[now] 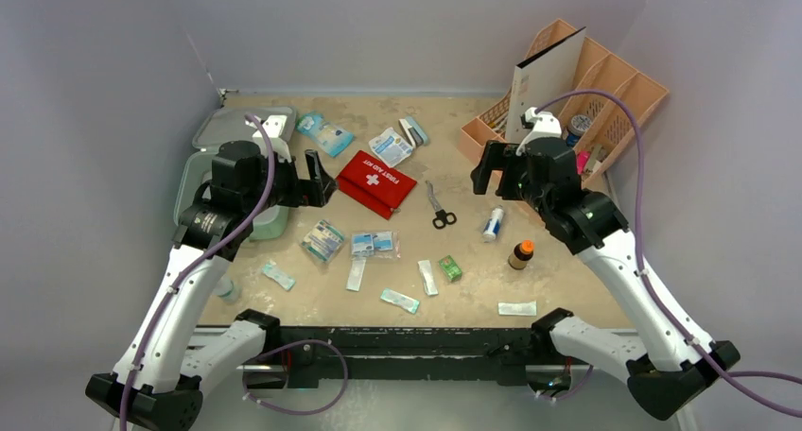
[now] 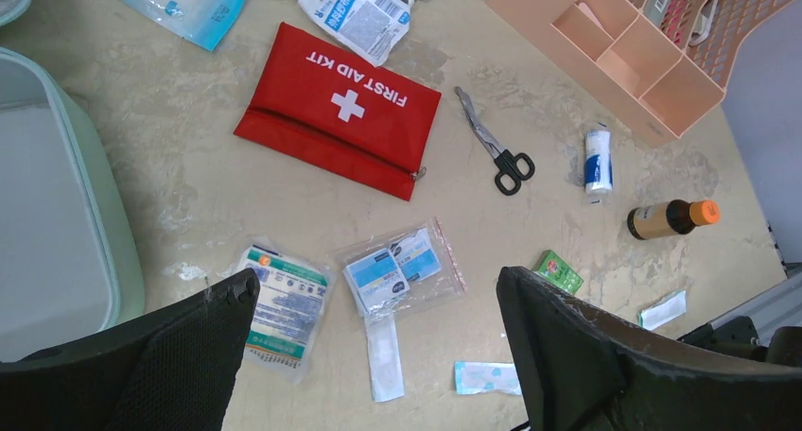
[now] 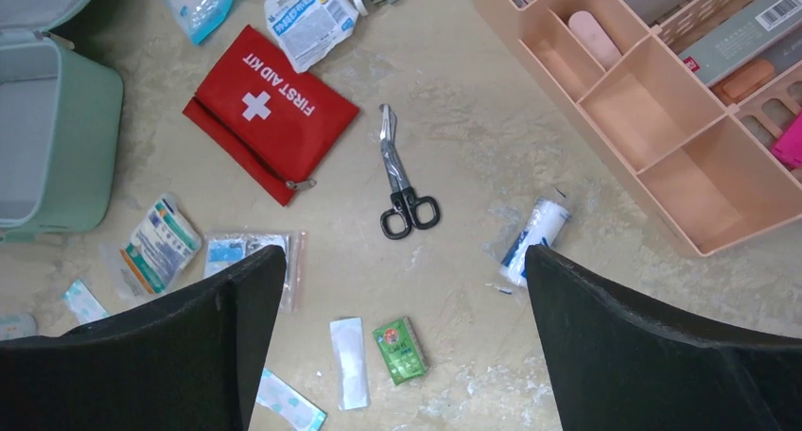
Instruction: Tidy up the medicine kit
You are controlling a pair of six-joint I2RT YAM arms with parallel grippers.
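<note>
A red first aid kit pouch (image 1: pixel 375 183) lies closed in the middle of the table, with black-handled scissors (image 3: pixel 400 181) to its right. To the left stands a green box (image 2: pixel 71 195), empty where its inside shows, its lid (image 1: pixel 248 125) swung back. My left gripper is open above the table beside that box, nothing between its fingers. On the right, my open right gripper hovers empty near the rolled bandage (image 3: pixel 536 240). A brown bottle (image 2: pixel 667 219), a small green packet (image 3: pixel 400 350) and a bag of blue-white packets (image 2: pixel 402 268) lie on the tabletop.
A pink compartment organizer (image 1: pixel 605 81) fills the back right corner, some sections empty. Wipes packs (image 1: pixel 325 133) and a white pouch (image 1: pixel 391 147) lie at the back. Several flat sachets (image 1: pixel 400 301) are scattered along the front. Bare tabletop surrounds the scissors.
</note>
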